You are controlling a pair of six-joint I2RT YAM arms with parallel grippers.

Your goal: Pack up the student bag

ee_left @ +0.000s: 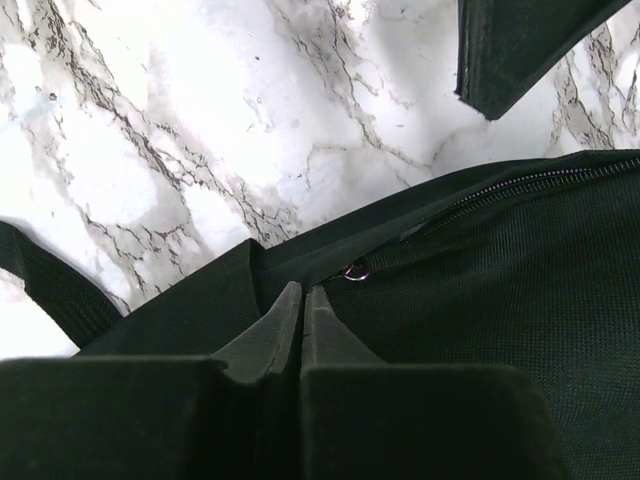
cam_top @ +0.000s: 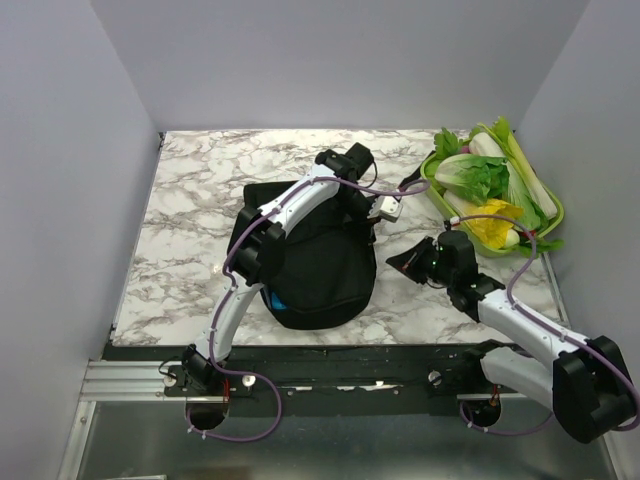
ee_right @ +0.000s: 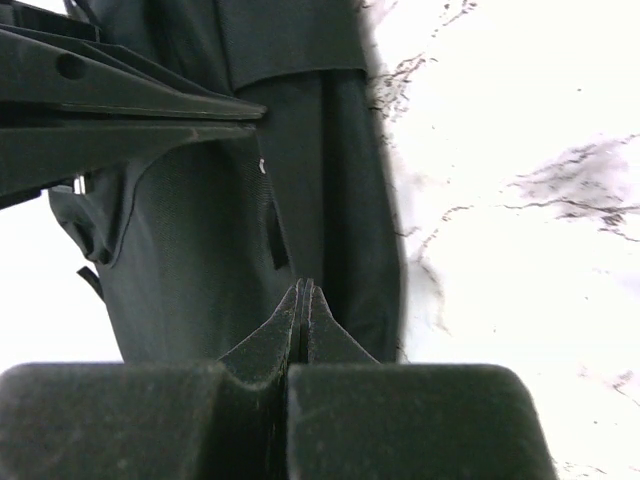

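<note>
A black bag [cam_top: 320, 275] lies on the marble table, its zipper [ee_left: 550, 180] along the right edge. The small metal zipper pull [ee_left: 356, 272] shows just ahead of my left gripper, whose fingertips are together at the bag fabric; whether a fold is caught between them I cannot tell. In the right wrist view the pull [ee_right: 262, 165] is below the left fingertips. My right gripper is shut with nothing between its fingers, the pull outside them. From above, the right gripper [cam_top: 390, 262] sits just right of the bag, apart from it.
A green basket [cam_top: 555, 222] of vegetables stands at the back right. A bag strap [cam_top: 412, 177] reaches toward it. Bare marble [cam_top: 190, 190] lies to the left, and high grey walls [cam_top: 330, 60] enclose the table.
</note>
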